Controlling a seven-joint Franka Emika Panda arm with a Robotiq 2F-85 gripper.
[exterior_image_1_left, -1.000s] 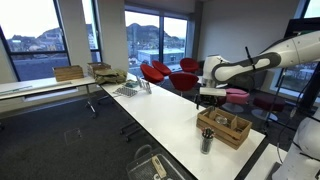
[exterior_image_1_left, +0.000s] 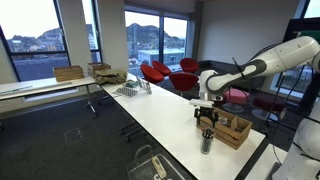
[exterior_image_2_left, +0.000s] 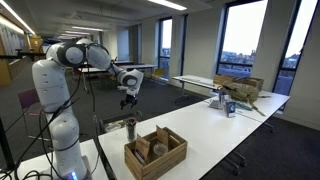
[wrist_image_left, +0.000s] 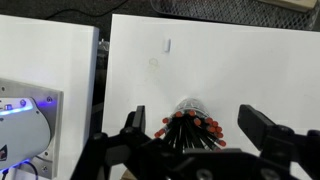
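A dark holder of red-tipped black sticks (wrist_image_left: 192, 128), probably pens or markers, stands on the white table in the wrist view. It shows as an upright cup (exterior_image_1_left: 207, 141) in exterior view 1 and near the table edge (exterior_image_2_left: 131, 129) in exterior view 2. My gripper is open above it, one finger on each side of the bundle in the wrist view. In exterior view 1 the gripper (exterior_image_1_left: 205, 108) hangs clear above the cup. Nothing lies between the fingers.
A wooden box (exterior_image_2_left: 156, 150) with compartments and some items stands beside the cup. A wire basket (exterior_image_1_left: 154, 167) is off the table's near side. The long white table (exterior_image_1_left: 150, 118) is mostly clear; small items (exterior_image_2_left: 232, 104) stand at its far end.
Over the last second my gripper has come lower and toward the left in exterior view 1, nearer to the cup. The cup and the box have stayed put.
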